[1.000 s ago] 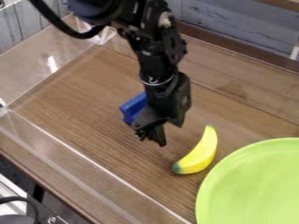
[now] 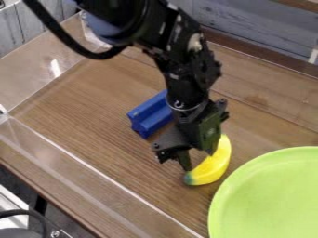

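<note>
A yellow banana (image 2: 209, 170) with a green tip lies on the wooden surface, just left of a large light-green plate (image 2: 263, 197). My black gripper (image 2: 187, 158) is open and hangs low over the banana's upper left part, partly covering it. Whether the fingers touch it I cannot tell. A blue block (image 2: 148, 114) lies behind and left of the gripper, partly hidden by it.
The wooden surface (image 2: 87, 112) is clear on the left. A clear raised edge runs along the near left, with cables beyond it at the bottom left. A grey panelled wall stands at the back.
My gripper has moved right and down, from beside the blue block to over the banana. The banana, block and plate look unmoved.
</note>
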